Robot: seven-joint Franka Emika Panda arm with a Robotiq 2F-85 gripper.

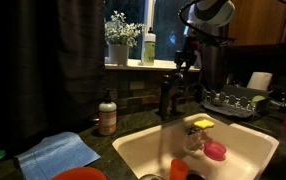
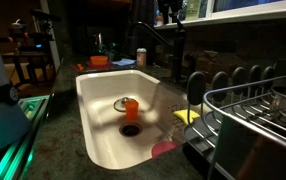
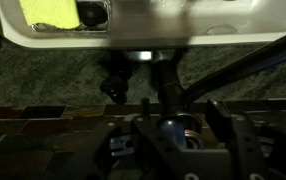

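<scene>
My gripper hangs over the black faucet [image 3: 168, 85] at the back of the sink. In the wrist view its dark fingers [image 3: 223, 120] stand apart, open, with the faucet's top seen between them. Whether they touch it cannot be made out. From the side, the gripper [image 1: 180, 72] is a small dark shape in front of the window, above the faucet [image 1: 166, 95]. A yellow sponge [image 3: 51, 12] lies at the sink's rim. An orange cup [image 2: 131, 109] and a pink-red dish [image 1: 215, 150] are in the sink.
Behind the faucet, the windowsill holds a potted plant [image 1: 121, 35] and a bottle [image 1: 149, 47]. A soap bottle [image 1: 107, 114] and blue cloth [image 1: 57, 156] occupy the left counter. The dish rack [image 2: 258, 115] stands beside the sink [image 2: 88, 120].
</scene>
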